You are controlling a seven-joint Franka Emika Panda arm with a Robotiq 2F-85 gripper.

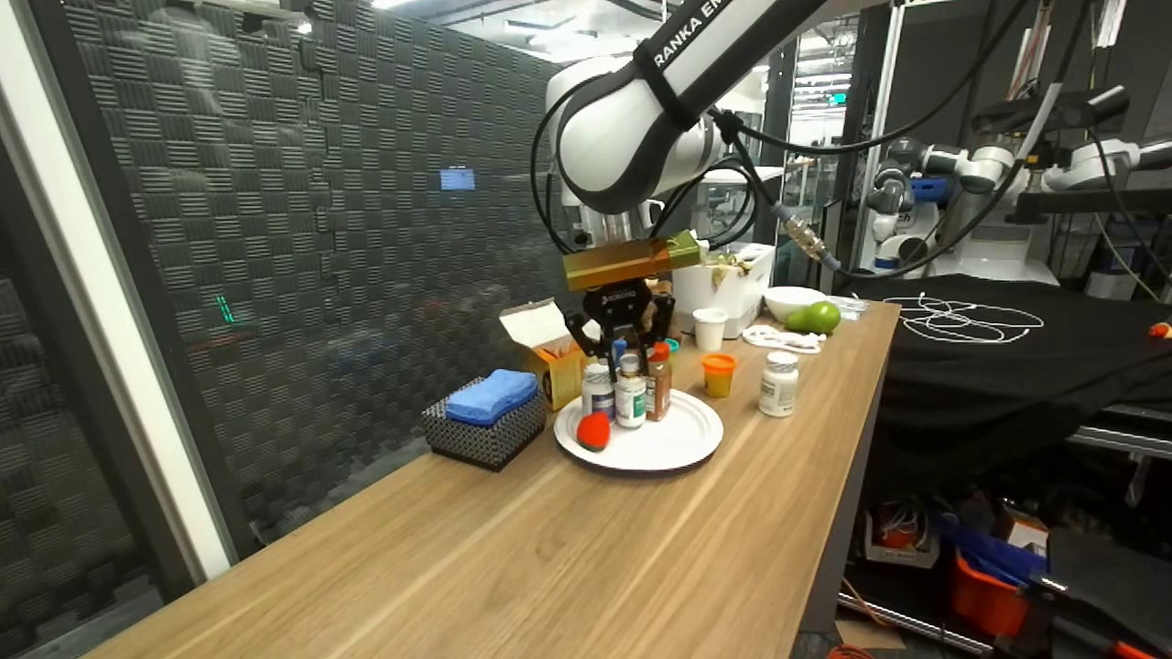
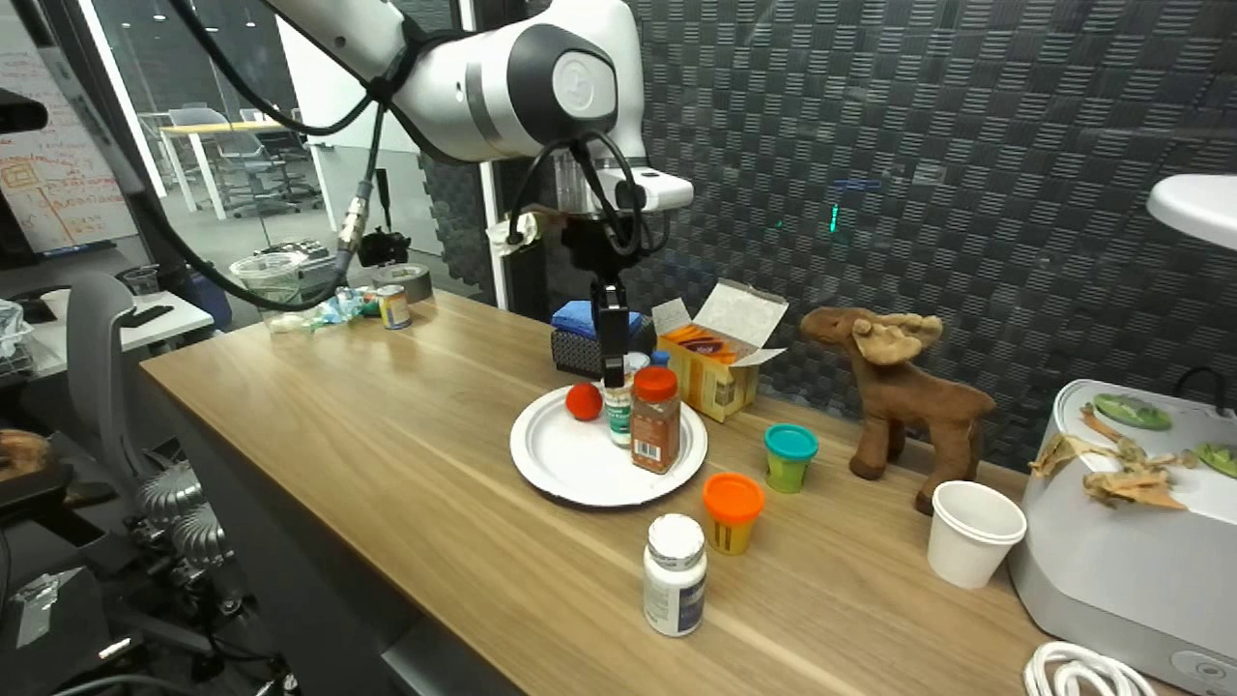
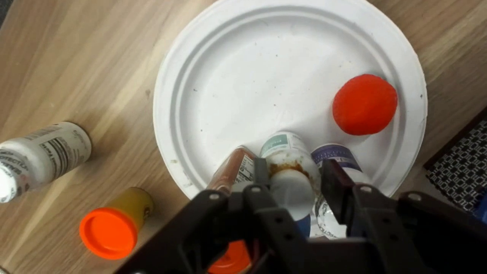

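My gripper is shut on a white bottle with a green label, gripping it near its cap. The bottle stands upright over the white plate; whether its base touches cannot be told. In the wrist view its white cap sits between my fingers. A purple-labelled white bottle is close on one side, and a red-capped spice bottle on the other. A red ball-like object lies near the plate's rim. A blue bottle is mostly hidden behind them.
Near the plate are an orange-lidded tub, a teal-lidded tub and another white bottle. An open yellow box and a black mesh box with blue cloth border the far side. The table front is clear.
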